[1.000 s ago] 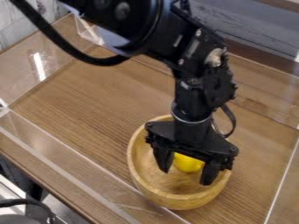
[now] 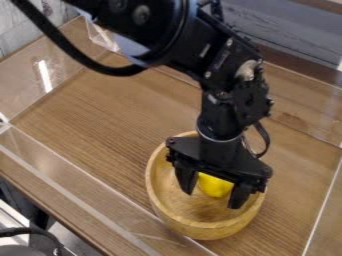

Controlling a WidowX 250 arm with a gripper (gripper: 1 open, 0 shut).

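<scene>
A round tan wooden bowl (image 2: 202,223) stands on the wooden table, with a yellow object (image 2: 213,185) inside it. The black gripper (image 2: 214,184) reaches down into the bowl from above, its two fingers on either side of the yellow object, which they partly hide. Whether the fingers press on it is hard to tell.
The wooden table top (image 2: 94,120) is bare to the left of the bowl and at the right. Clear edge strips run along the left and right sides. A black cable lies at the lower left corner, and a ledge runs along the back.
The gripper has shifted very slightly over the bowl, its fingers still apart around the yellow object. The bowl stays where it was.
</scene>
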